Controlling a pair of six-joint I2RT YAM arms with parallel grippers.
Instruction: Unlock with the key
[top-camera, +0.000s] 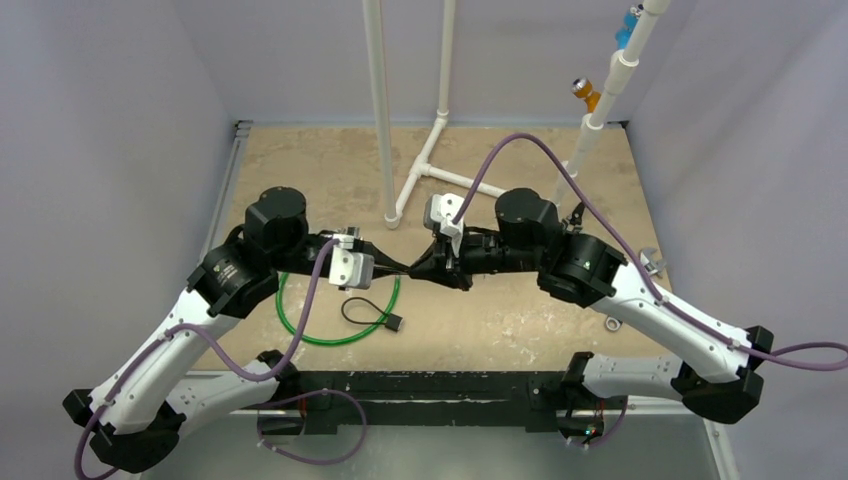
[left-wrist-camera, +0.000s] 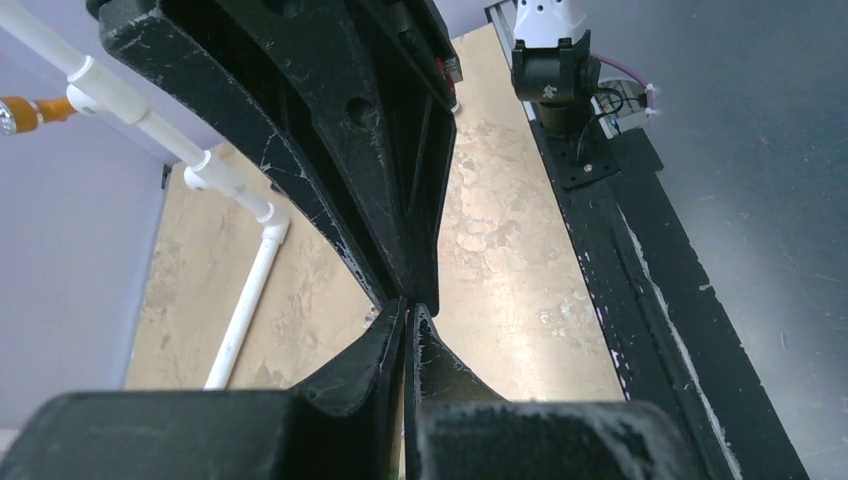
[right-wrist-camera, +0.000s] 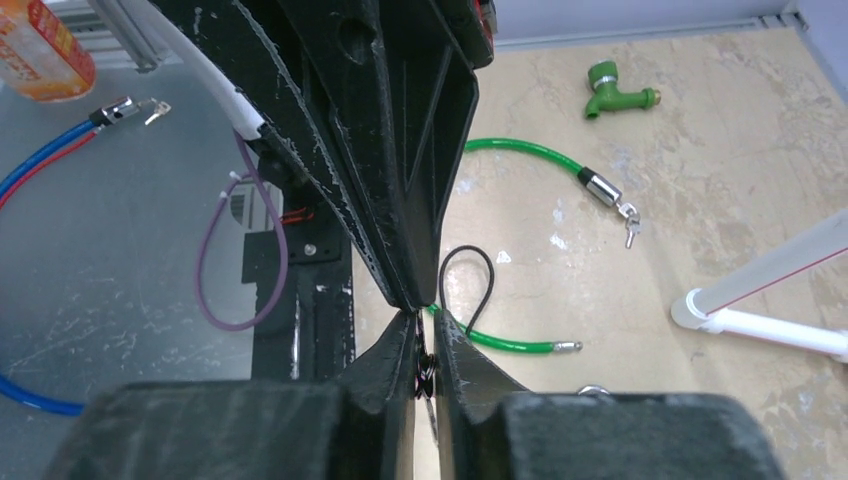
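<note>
In the top view my left gripper (top-camera: 404, 268) and right gripper (top-camera: 411, 270) meet tip to tip above the table. The left wrist view shows the left fingers (left-wrist-camera: 345, 375) shut, with no object visible between them. A narrow gap runs between the right fingers in the right wrist view, with a small dark, shiny piece (right-wrist-camera: 427, 375) in it; I cannot tell what it is or whether it is gripped. A green cable lock (right-wrist-camera: 601, 187) lies on the table, with small keys (right-wrist-camera: 632, 228) at its metal end.
White pipes (top-camera: 388, 110) stand behind the grippers. A black cord with a block (top-camera: 393, 322) lies near the green cable. Beyond the table edge are a blue cable lock (right-wrist-camera: 118, 110) and an orange-labelled container (right-wrist-camera: 45, 55). Much of the front right table is clear.
</note>
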